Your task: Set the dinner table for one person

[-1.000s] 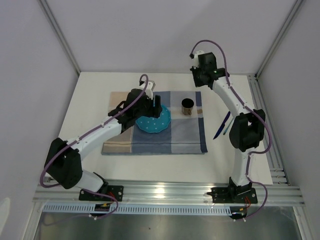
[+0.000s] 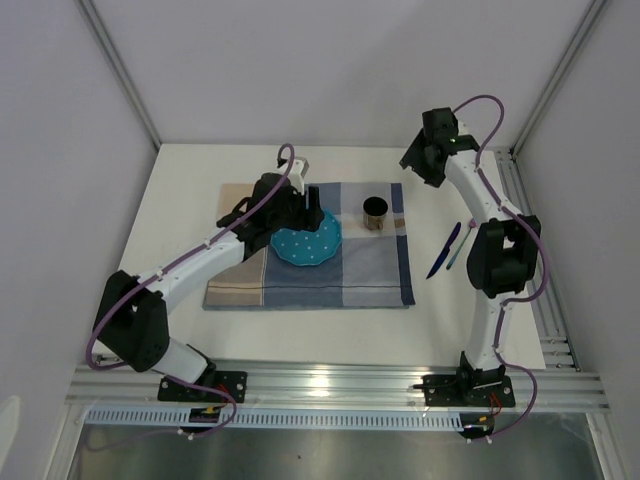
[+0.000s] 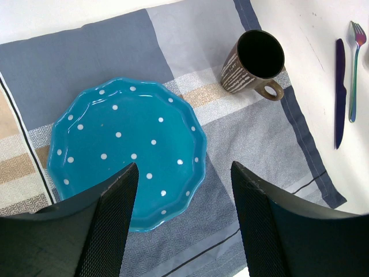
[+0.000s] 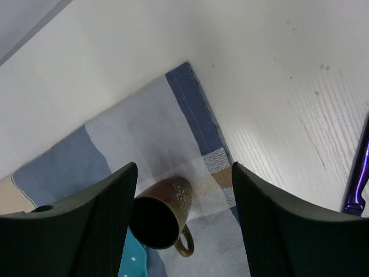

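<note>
A blue dotted plate [image 3: 127,144] lies on the striped placemat [image 2: 375,280], with a dark mug [image 3: 252,60] upright right of it. My left gripper hangs open over the plate, nothing between its fingers. A dark knife [image 3: 339,92] and a fork [image 3: 356,63] lie on the white table right of the mat. My right gripper is open and empty, high above the table near the back right, with the mug below it in the right wrist view.
The white table [image 2: 170,200] is clear at left and along the front. Walls and metal rails bound the table at the back and sides.
My right gripper has moved right along the back, away from above the mat toward the cutlery side, and turned. The left arm has barely moved. The objects are unchanged.
</note>
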